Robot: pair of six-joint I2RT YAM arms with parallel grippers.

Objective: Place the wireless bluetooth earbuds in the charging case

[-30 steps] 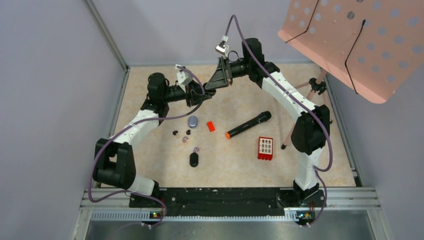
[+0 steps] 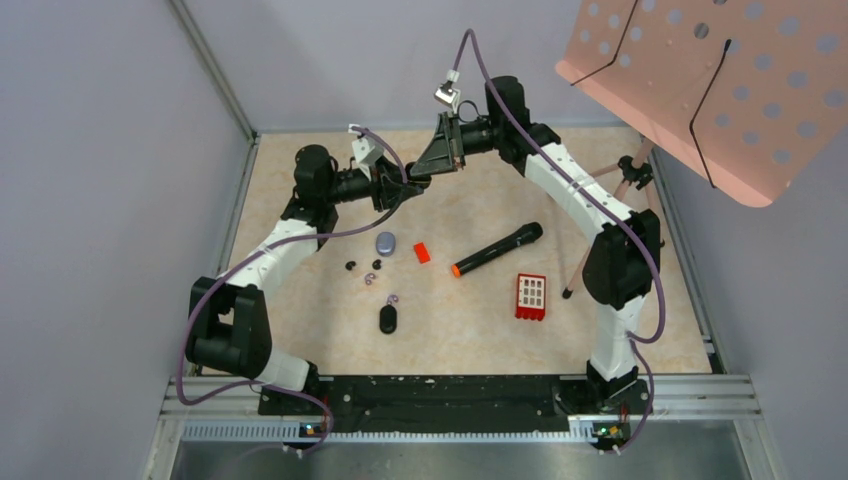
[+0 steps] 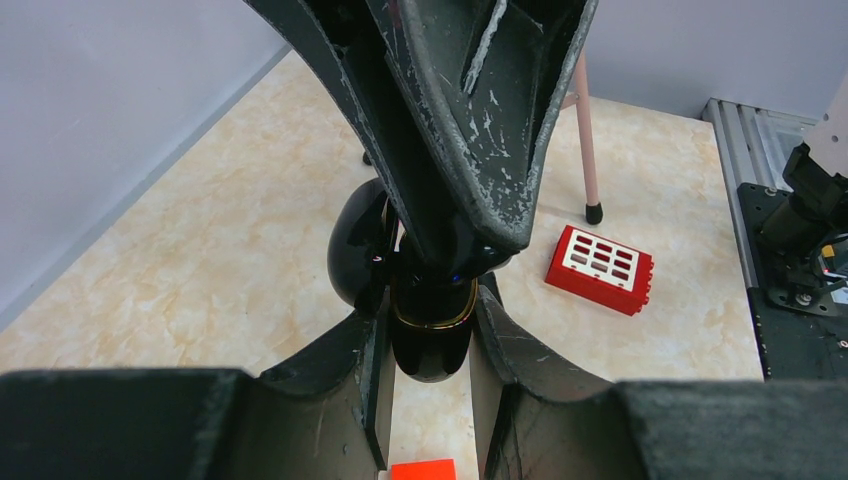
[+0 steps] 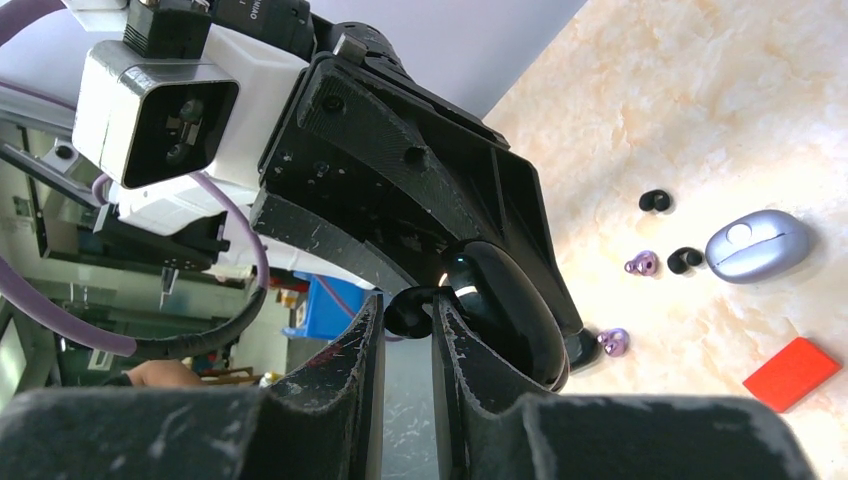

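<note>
A glossy black case with a thin gold line hangs above the table between my two hands, its rounded shell showing large in the right wrist view. My left gripper is closed around one end of it. The tips of my right gripper have a small black part of the same piece between them; how firmly is hard to judge. Below lie two black earbuds and two purple earbuds. The case's inside is hidden.
A grey-blue mouse-shaped item, a red block, a black oval item, a microphone and a red keypad-like block lie on the table. Tripod legs stand at right.
Both hands keep nearly the same place around the case, with only a slight shift at the wrists. The things on the table have not moved.
</note>
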